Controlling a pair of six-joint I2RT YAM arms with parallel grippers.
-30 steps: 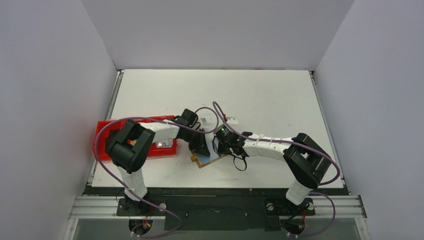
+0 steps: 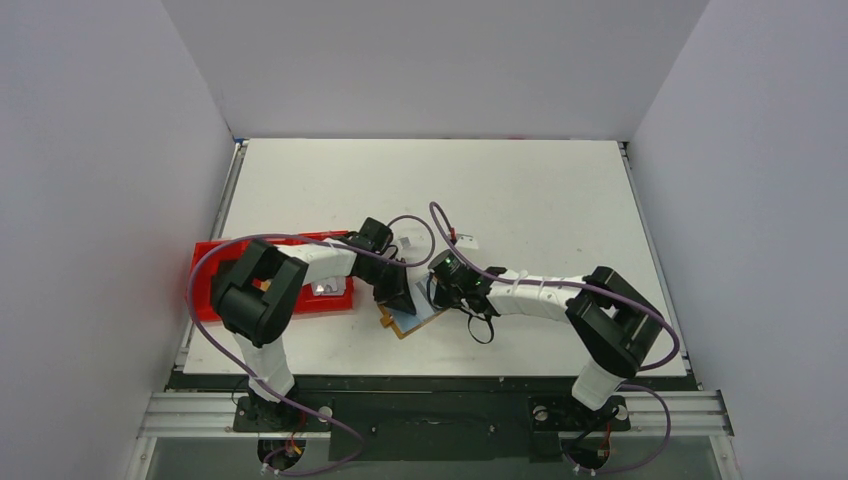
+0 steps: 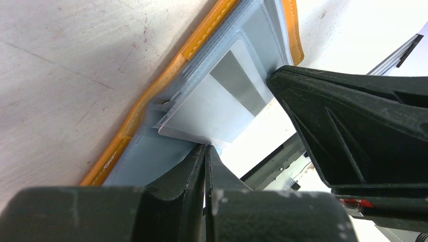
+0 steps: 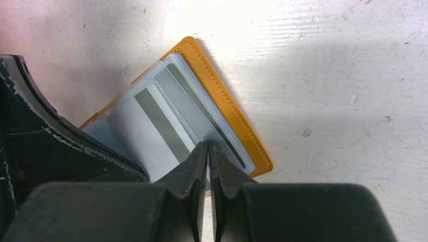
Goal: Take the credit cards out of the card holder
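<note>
The card holder [image 2: 407, 324] lies open on the table between both arms, with an orange-tan border and blue-grey pockets. A white card with a grey stripe sits in its clear pocket; the same card [image 4: 160, 133] shows in the right wrist view. My left gripper is shut with its tips at the card's edge; whether that thin edge is pinched is hidden. My right gripper is shut, tips down on the pocket layers beside the card, with nothing visible between its fingers.
A red divided box [image 2: 322, 305] stands at the left under the left arm. Both grippers work close together over the holder. The table [image 2: 430, 180] is clear at the back and to the right.
The holder has shifted and turned very slightly, its near-left corner moving a little left and toward the front. My right gripper has edged slightly right; the left one has barely moved.
</note>
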